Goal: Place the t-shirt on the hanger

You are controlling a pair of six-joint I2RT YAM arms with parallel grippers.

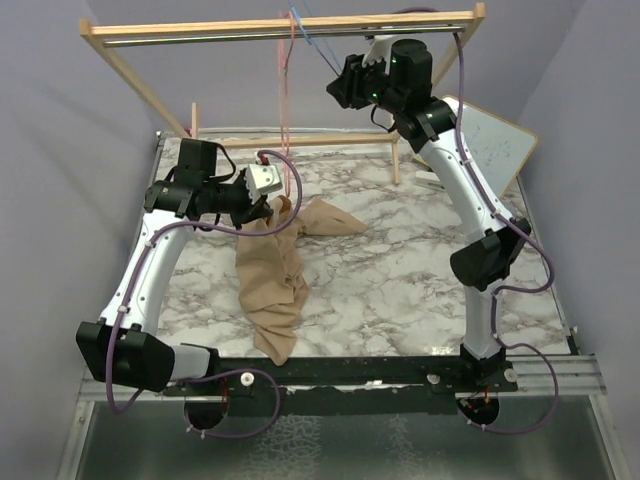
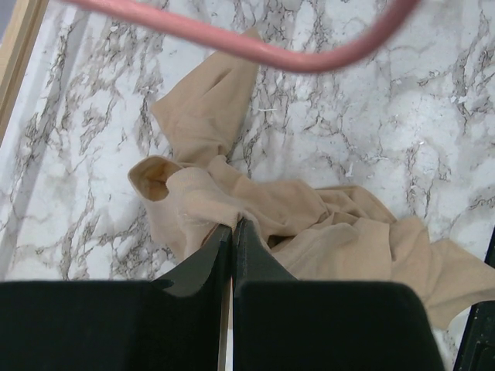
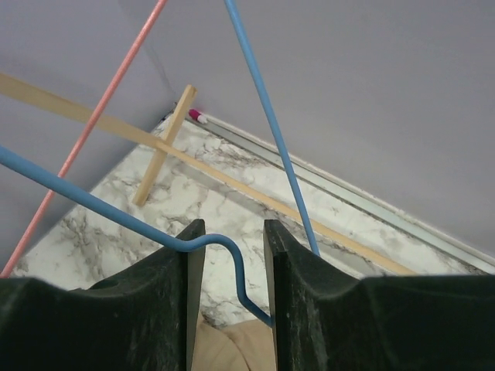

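Observation:
The beige t shirt [image 1: 270,290] lies crumpled on the marble table, its upper part under my left gripper [image 1: 262,208]. In the left wrist view my left gripper is shut at a fold of the shirt [image 2: 209,131]; whether fabric is between the fingertips is unclear. My right gripper [image 1: 345,80] is raised at the rack's top beside the blue hanger [image 1: 313,40]; its fingers stand apart around that hanger's bent wire [image 3: 237,263]. A pink hanger [image 1: 282,120] hangs from the rail, crossing above the shirt.
The wooden rack [image 1: 280,28] spans the top of the table. A whiteboard [image 1: 490,140] stands at the back right. The table's right half is clear.

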